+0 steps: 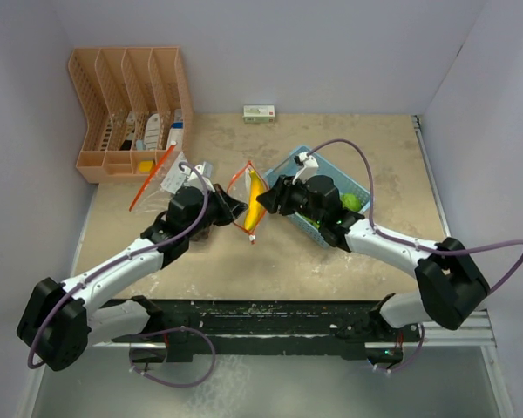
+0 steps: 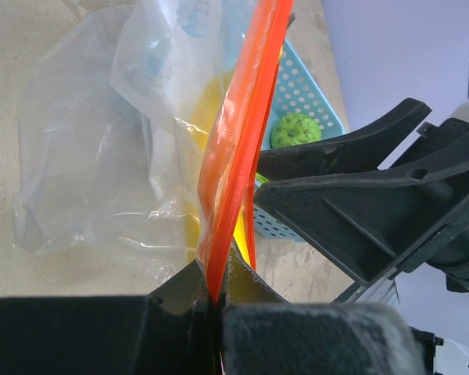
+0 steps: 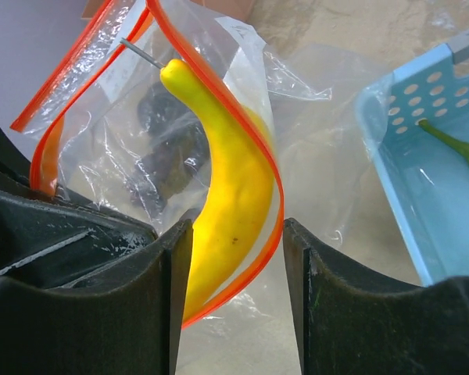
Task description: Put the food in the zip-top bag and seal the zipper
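A yellow banana-like food (image 1: 255, 200) lies within the open mouth of a clear zip top bag with a red-orange zipper (image 1: 236, 180). In the right wrist view the banana (image 3: 230, 195) shows its grey stem at the upper end. My left gripper is shut on the zipper edge of the bag (image 2: 246, 133). Just right of the bag mouth, my right gripper stands part open. Its fingers (image 3: 176, 273) are apart, with the banana and the near zipper edge visible beyond the gap; nothing is gripped between them.
Behind my right arm stands a blue basket (image 1: 363, 193) holding green vegetables (image 1: 351, 202). Another red-zippered bag (image 1: 152, 178) lies at left, near a tan divided rack (image 1: 87, 158). A small box (image 1: 259, 114) sits at the back. The front of the table is clear.
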